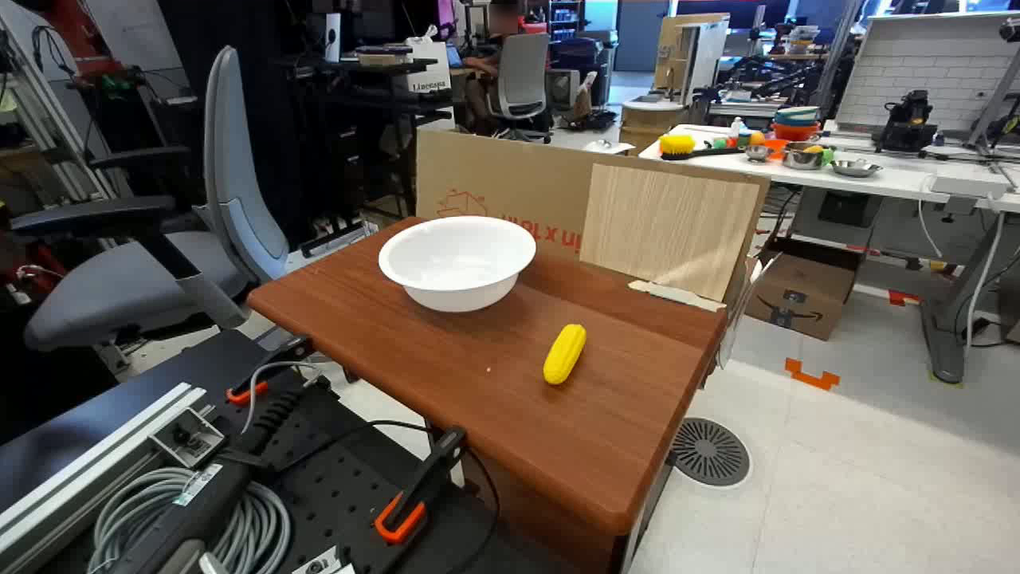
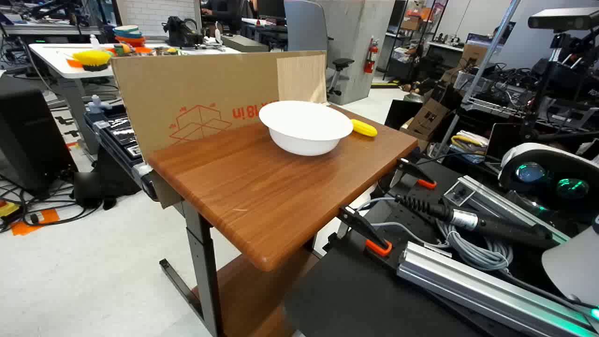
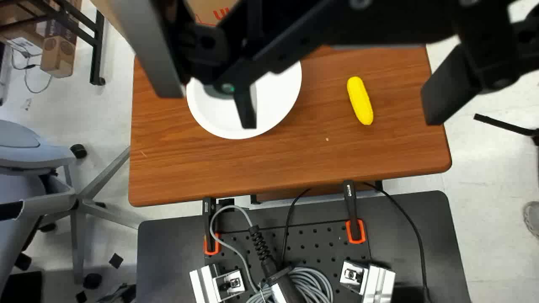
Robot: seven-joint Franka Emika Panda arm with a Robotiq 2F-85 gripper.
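Observation:
On the brown wooden table (image 1: 421,335) stands a wide white bowl (image 1: 457,263), its inside empty as far as exterior view 1 shows. A yellow corn-shaped object (image 1: 565,354) lies by itself on the wood, apart from the bowl. Exterior view 2 shows the same corn (image 2: 364,128) just past the bowl (image 2: 306,129). In the wrist view my gripper is open high above the table, its fingers spread wide and nothing held. One finger covers part of the bowl (image 3: 275,96); the corn (image 3: 360,101) shows in the gap between them. Neither exterior view shows the gripper.
A cardboard panel (image 1: 516,182) stands along the table's far edge. Black clamps with orange ends (image 1: 421,488) grip the near edge beside a black perforated base (image 1: 335,507) with coiled cable. The tabletop around the bowl and corn is bare.

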